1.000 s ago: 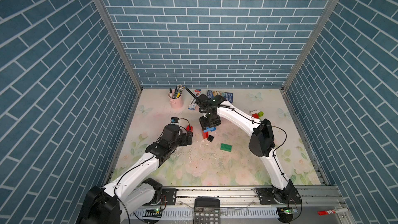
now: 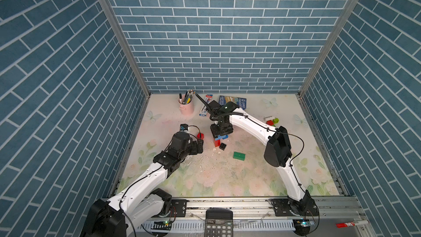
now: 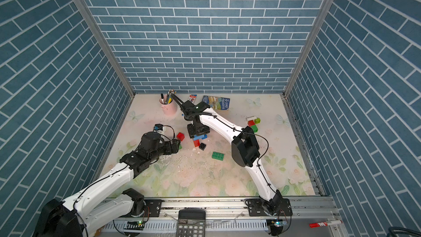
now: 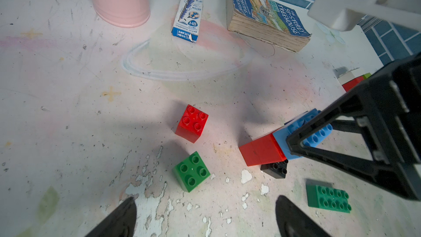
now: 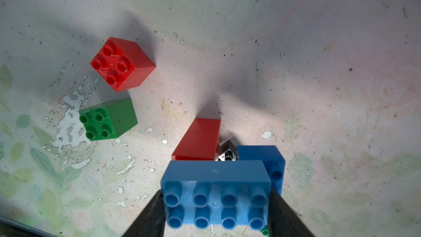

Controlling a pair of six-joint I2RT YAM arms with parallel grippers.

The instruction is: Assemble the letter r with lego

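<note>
Across the bottom of the right wrist view, a light blue brick [image 5: 214, 173] with several studs lies between the fingers of my right gripper, which is shut on it. Under its left half is a tall red block [image 5: 199, 136]; whether they are pressed together cannot be told. A darker blue brick [image 5: 261, 151] shows at the right, beyond the light blue one, and a small black brick [image 4: 275, 169] lies close to the red block. My left gripper is open and empty, in front of a small green brick [image 4: 192, 171] and a small red brick [image 4: 192, 122].
A long green brick [image 4: 329, 197] lies to the right. Back right is a cluster of red, white and green bricks [image 2: 271, 121]. A pink pen cup [image 2: 186, 107], a pencil box [image 4: 189, 8] and a book [image 4: 267, 15] stand at the back. The front table is clear.
My right gripper with the light blue brick has shifted very slightly over the red block. The left arm and the loose bricks look unmoved.
</note>
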